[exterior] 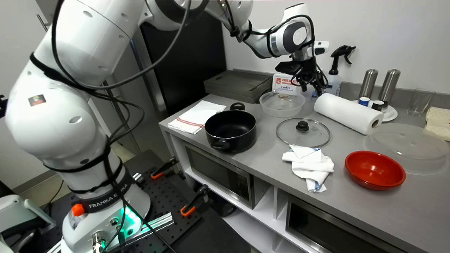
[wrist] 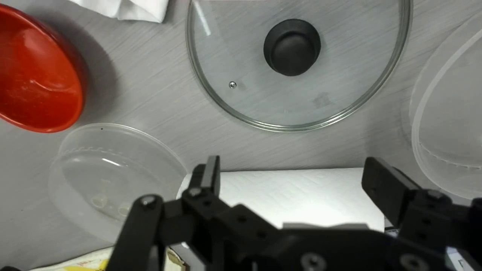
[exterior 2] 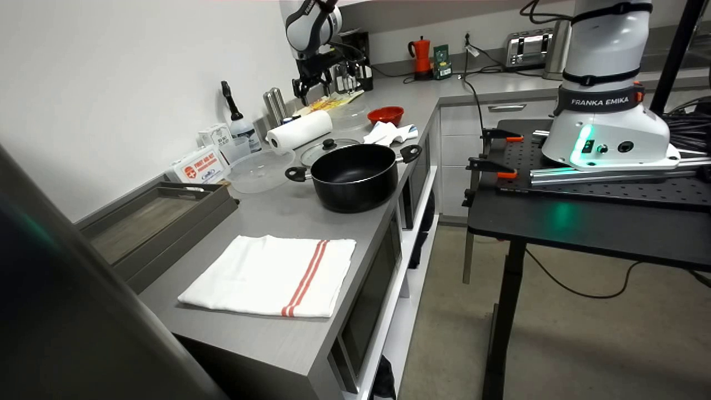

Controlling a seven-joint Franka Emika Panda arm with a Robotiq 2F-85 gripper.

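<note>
My gripper is open, its two black fingers wide apart with nothing held between them. Below it in the wrist view lies the white paper towel roll (wrist: 289, 194), spanning most of the gap and partly hidden by the gripper body. In exterior view 1 the gripper (exterior: 312, 90) hangs at the back of the counter, above and behind the left end of the roll (exterior: 350, 113). The glass lid (exterior: 310, 137) with its black knob lies flat in front of the roll. A black pot (exterior: 231, 128) stands open to the left.
A clear plastic tub (exterior: 281, 105) stands left of the roll, with a spray bottle (exterior: 333, 82) behind. Two metal mills (exterior: 389, 88) rise at the back right. A red bowl (exterior: 374, 169), a clear cover (exterior: 407, 147) and a crumpled cloth (exterior: 310, 164) occupy the front right.
</note>
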